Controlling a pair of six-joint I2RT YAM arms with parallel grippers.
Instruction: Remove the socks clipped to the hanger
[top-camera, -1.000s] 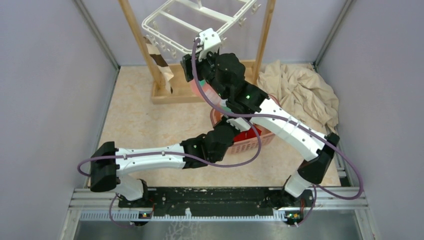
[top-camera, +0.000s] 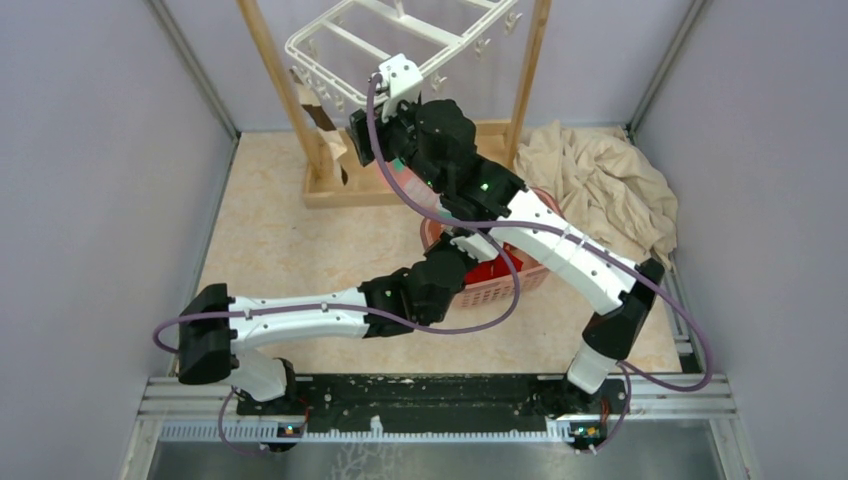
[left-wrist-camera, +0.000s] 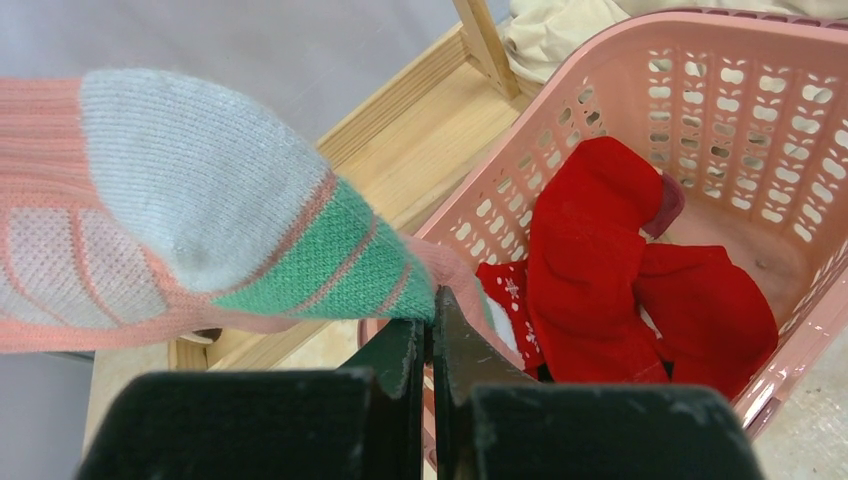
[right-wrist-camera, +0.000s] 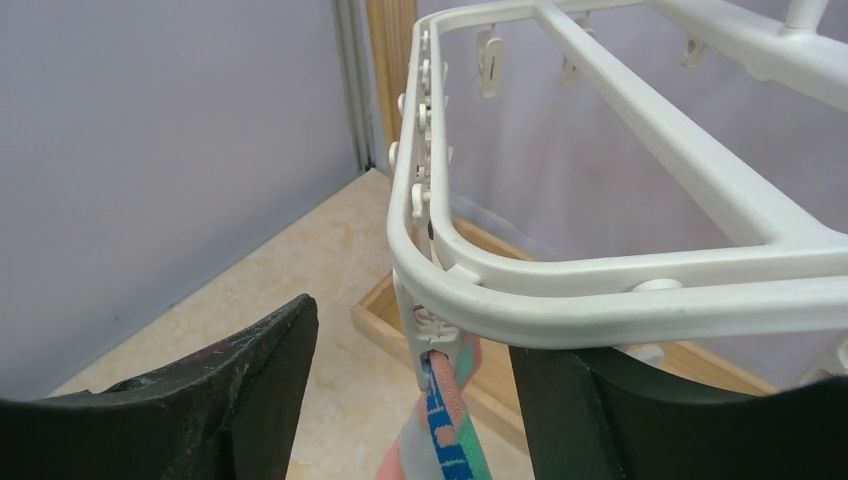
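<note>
A pink, green and pale-blue sock (left-wrist-camera: 210, 180) stretches toward my left gripper, which is shut on its green end. In the right wrist view, a white clip (right-wrist-camera: 432, 335) at the hanger's corner grips the top of this sock (right-wrist-camera: 445, 425). My right gripper is open, its dark fingers apart on either side of that clip. The white hanger (right-wrist-camera: 620, 310) passes close above the right finger. Another sock, cream and brown (top-camera: 320, 120), hangs from the hanger's left side in the top view.
Below my left gripper, a pink basket (left-wrist-camera: 620, 50) contains red socks (left-wrist-camera: 590, 250). Wooden posts (top-camera: 530, 75) and a wooden base (top-camera: 350, 199) stand around the hanger. Beige cloth (top-camera: 600, 185) lies at the right. The table's left side is clear.
My right gripper has moved a little to the left along the hanger's front edge. The hanger has shifted slightly and the cream and brown sock sways. My left arm looks still.
</note>
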